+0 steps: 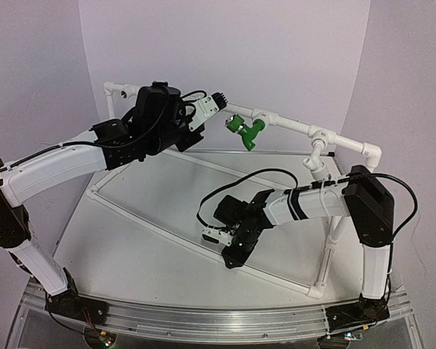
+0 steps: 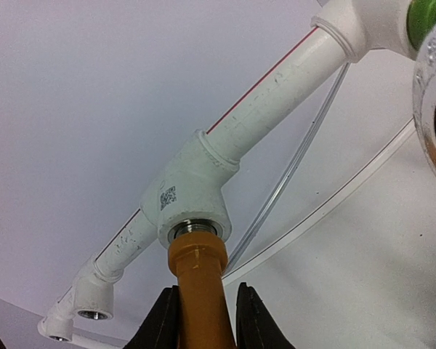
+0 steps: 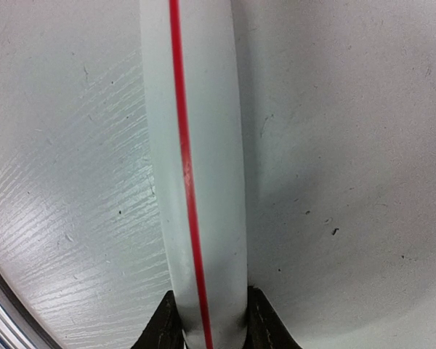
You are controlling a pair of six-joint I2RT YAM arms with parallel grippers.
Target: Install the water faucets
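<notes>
In the left wrist view an orange faucet points up into the metal socket of a white tee on the upper pipe; whether it is seated cannot be told. My left gripper has its fingers on either side of the faucet's lower body. A green faucet hangs on the upper pipe to the right of that gripper. My right gripper is down on the lower pipe with the red stripe, fingers closed round it.
Other empty sockets run along the pipe. The white pipe frame stands on the pale board, with walls at the back and sides. The board's front is clear.
</notes>
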